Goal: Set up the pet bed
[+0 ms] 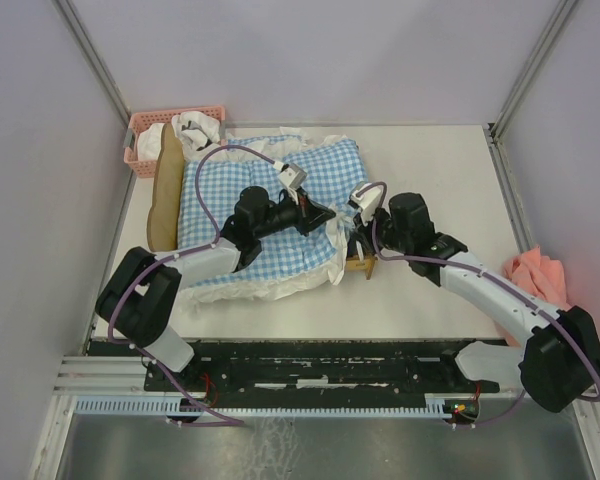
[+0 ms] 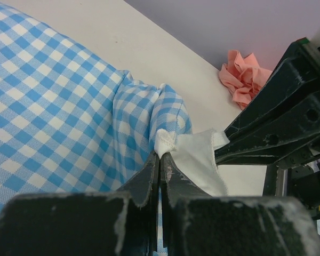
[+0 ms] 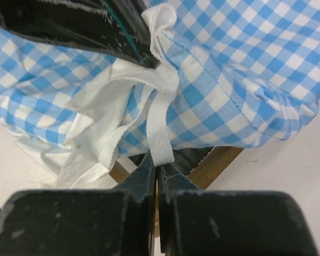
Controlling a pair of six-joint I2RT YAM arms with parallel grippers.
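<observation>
A blue-and-white checked cloth cover (image 1: 315, 180) with white edging lies spread over the table. My left gripper (image 1: 325, 215) is shut on the white edging (image 2: 173, 141) at the cover's right corner. Close by on the right, my right gripper (image 1: 360, 240) is shut, pointing at the same corner. A narrow white strap (image 3: 159, 128) hangs down to the right fingertips; whether it is pinched between them I cannot tell. Below the corner, wooden frame pieces (image 3: 216, 164) show around a dark gap. The rest of the frame is hidden under the cloth.
A tan cushion-like piece (image 1: 165, 195) stands along the cover's left side. Behind it is a pink basket (image 1: 220, 112) with white cloth inside. Crumpled salmon cloth (image 1: 537, 280) lies at the right edge. Table space at the back right is clear.
</observation>
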